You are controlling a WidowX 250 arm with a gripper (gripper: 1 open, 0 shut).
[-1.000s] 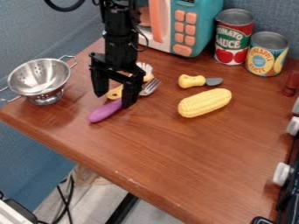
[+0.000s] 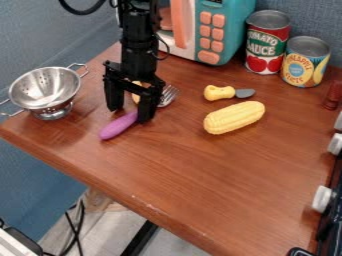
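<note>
My black gripper (image 2: 131, 98) is low over the table at the centre left. A small yellow object (image 2: 138, 86) is mostly hidden behind it, with a fork's purple handle (image 2: 118, 126) just in front and its tines (image 2: 166, 96) at the right. I cannot tell what, if anything, is between the fingers. A yellow corn cob (image 2: 233, 117) and a yellow-handled cutter (image 2: 219, 93) lie to the right.
A steel colander (image 2: 43, 90) sits on the left edge. A toy microwave (image 2: 214, 30), two cans (image 2: 266, 42) and a small red bottle (image 2: 334, 96) stand at the back. A black appliance lines the right edge. The front middle is clear.
The gripper has shifted slightly over the last second, covering more of the yellow object behind it. The other objects look unmoved.
</note>
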